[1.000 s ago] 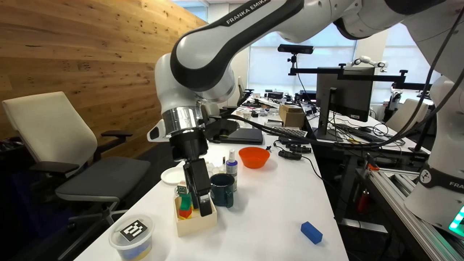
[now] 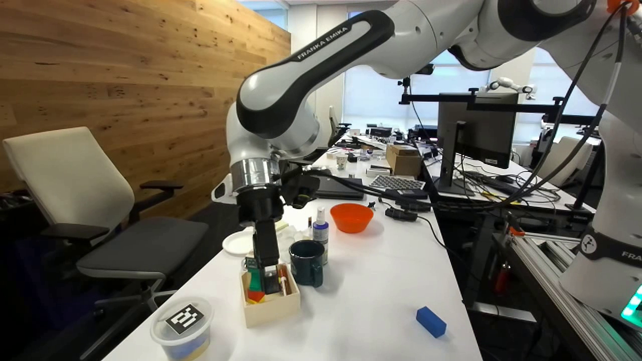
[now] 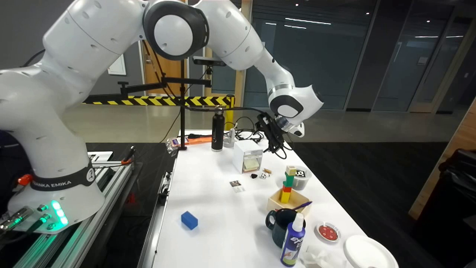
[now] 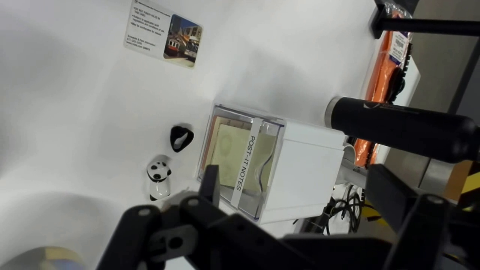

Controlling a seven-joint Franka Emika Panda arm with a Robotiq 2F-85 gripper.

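My gripper is open, its two fingers wide apart in the wrist view, with nothing held between them. Beyond the fingers, a white box marked Post-it Notes point(image 4: 306, 168) shows its clear front and the pads inside. In exterior view 2 this box point(image 3: 248, 156) stands on the table near the dark hand, whose fingers are hard to make out there. A blue block point(image 3: 189, 220) lies alone on the table. Yellow, red and green blocks point(image 3: 288, 187) form a tower at the pale wooden tray point(image 3: 273, 204).
Close to the box are a black bottle point(image 4: 400, 128), a small panda figure point(image 4: 158, 180), a black heart-shaped piece point(image 4: 181, 138) and a printed card point(image 4: 164, 33). A dark mug point(image 3: 281, 227) and a spray bottle point(image 3: 293, 243) stand together on one side of the tray. Around the blue block the table is clear.
In exterior view 1 the hand has shifted slightly left and hangs more upright. The forearm sits lower, now covering part of the camera bar. Blue block and tray have not moved.
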